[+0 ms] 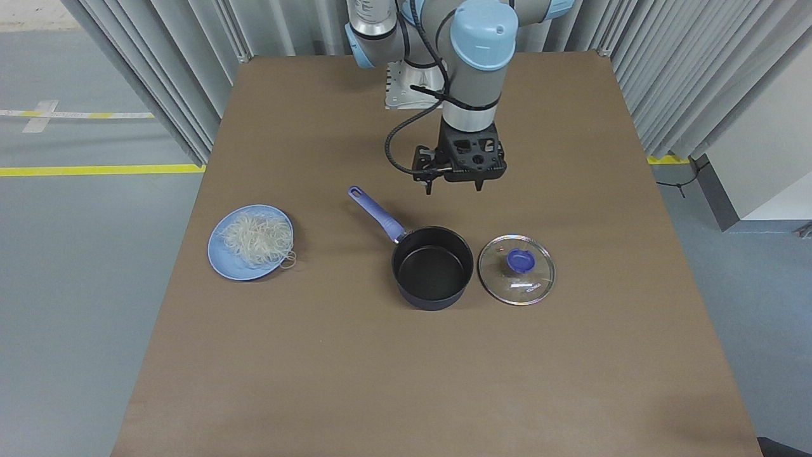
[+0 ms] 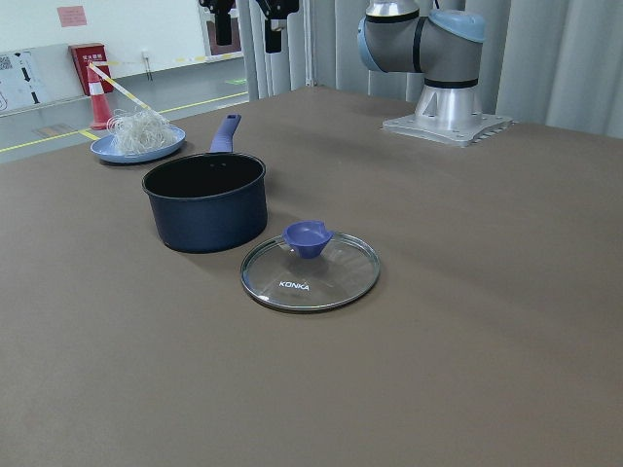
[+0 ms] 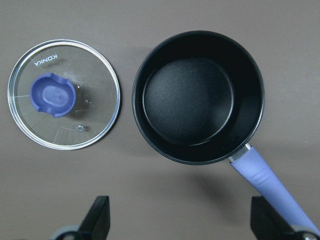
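Observation:
A black saucepan (image 1: pixel 431 271) with a long purple handle (image 1: pixel 375 212) sits empty mid-table; its glass lid (image 1: pixel 517 283) with a blue knob (image 3: pixel 52 94) lies just right of it. A blue plate (image 1: pixel 226 263) of white noodles (image 1: pixel 257 237) is at the left. My gripper (image 1: pixel 453 185) hangs above the table behind the pan, apart from everything, fingers spread open with nothing between them. In the wrist view the pan handle runs under one fingertip.
The robot's base (image 2: pixel 448 127) stands at the back of the table. The front and right of the brown table (image 1: pixel 426 381) are clear.

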